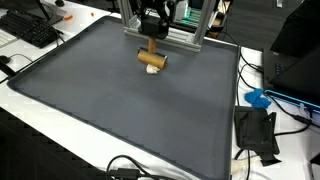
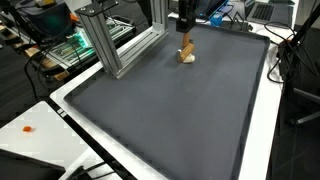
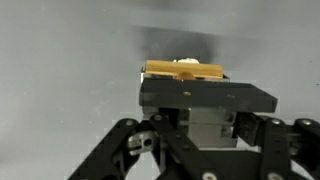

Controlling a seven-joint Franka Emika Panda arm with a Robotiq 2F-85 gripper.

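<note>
A wooden mallet-like piece stands below my gripper, near the far edge of the grey mat in exterior view 1. Its cylindrical head lies across the bottom, and an upright orange handle runs up to the dark fingers. Just beside or under the head is a small pale object, also visible as a whitish lump in exterior view 2. In the wrist view, the gripper's black body covers most of the wooden head. Whether the fingers grip the handle or stand around it is hidden.
Most of the grey mat is clear. A silver-grey metal frame rises behind the gripper. To the right lie a blue item, a black pouch and cables; a keyboard sits at the far left.
</note>
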